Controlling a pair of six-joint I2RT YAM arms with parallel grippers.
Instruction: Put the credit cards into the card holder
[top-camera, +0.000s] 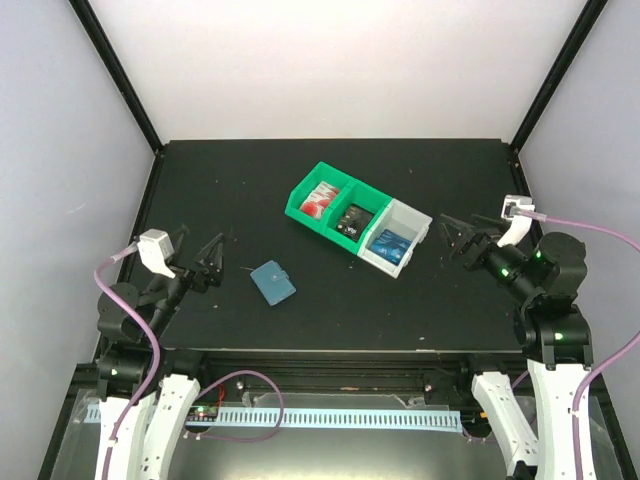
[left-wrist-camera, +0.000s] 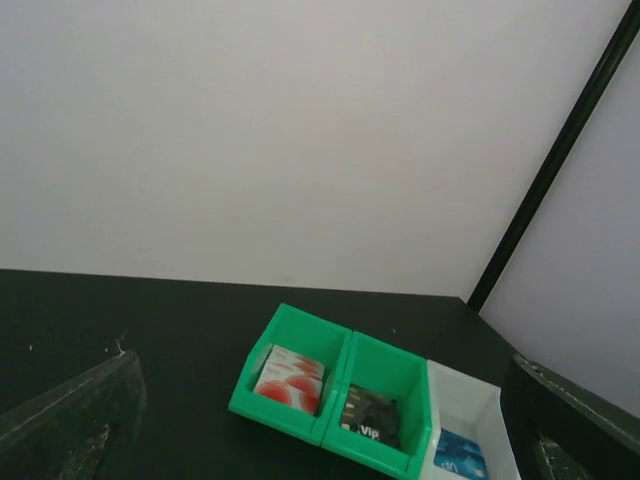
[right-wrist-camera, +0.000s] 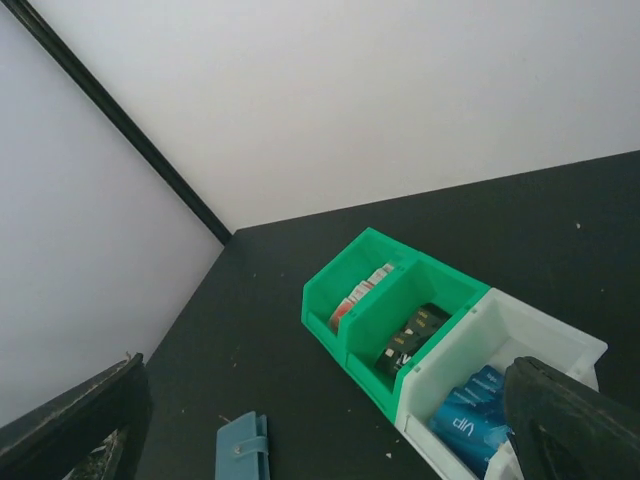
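Observation:
Three open bins stand in a slanting row on the black table. The left green bin (top-camera: 327, 177) holds red-and-white cards (top-camera: 319, 200), the middle green bin (top-camera: 375, 196) holds black cards (top-camera: 354, 221), and the white bin (top-camera: 421, 225) holds blue cards (top-camera: 390, 246). A closed blue card holder (top-camera: 272, 282) with a strap lies flat to the front left of the bins. Over the table's left side, my left gripper (top-camera: 207, 254) is open and empty, apart from the holder. My right gripper (top-camera: 462, 232), also open and empty, hovers right of the white bin.
Around the bins and the holder, the black table (top-camera: 420, 310) is bare. White walls close off the back and both sides, with dark posts (top-camera: 118, 75) at the corners. The table's front edge (top-camera: 330, 350) borders a metal rail.

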